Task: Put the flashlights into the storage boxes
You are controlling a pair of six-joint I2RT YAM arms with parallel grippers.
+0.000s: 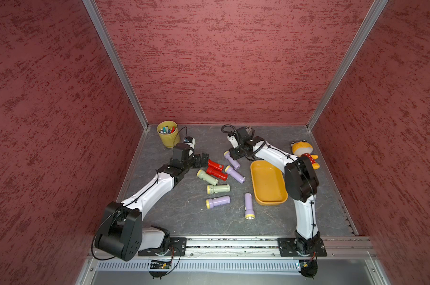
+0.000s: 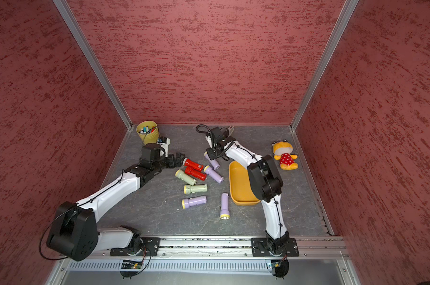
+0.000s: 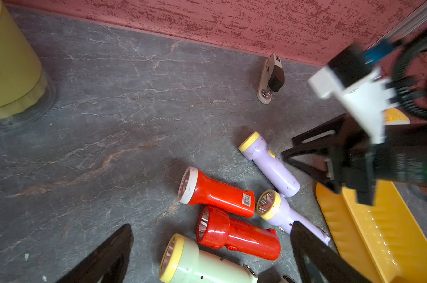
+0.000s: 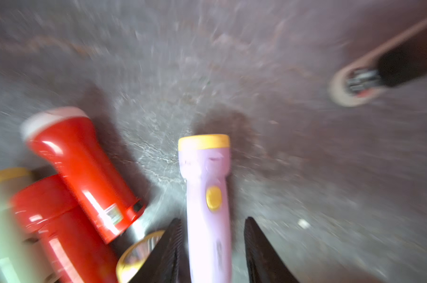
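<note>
Several purple, green and red flashlights lie on the grey table, among them a red one, a green one and a purple one. The orange box sits right of them. My right gripper is above the upper purple flashlight, which appears between its fingertips in the right wrist view; whether they grip it is unclear, and in the left wrist view they look clear of it. My left gripper hangs open over the red and green flashlights, holding nothing.
A yellow cup of pens stands back left, a stapler lies at the back, and a plush toy is at the right. The front corners of the table are clear.
</note>
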